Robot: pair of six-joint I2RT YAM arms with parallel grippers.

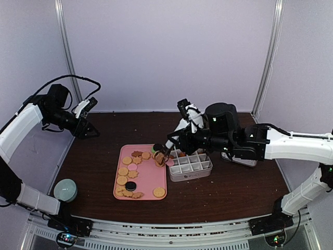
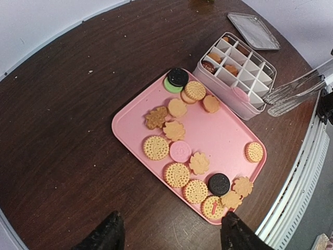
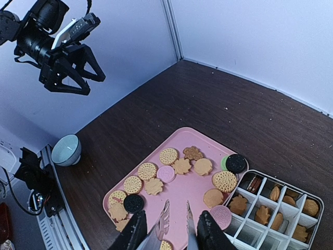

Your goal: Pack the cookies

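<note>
Assorted cookies lie on a pink tray (image 1: 148, 182): round, flower-shaped, black, green and pink, some overlapping. Right of it stands a divided box (image 1: 190, 172) with cookies in some compartments; a pink cookie (image 3: 220, 216) lies at its near left part. My right gripper points down over the tray and box, a clear-bladed utensil between its fingers, blade low near the box's left side; how far the fingers are closed is hard to tell. My left gripper (image 1: 91, 133) hangs open and empty at the left, above the table.
A clear lid (image 2: 252, 31) lies behind the box at the right. A pale bowl (image 1: 65, 190) sits at the front left. The back left of the table is bare. White walls enclose three sides.
</note>
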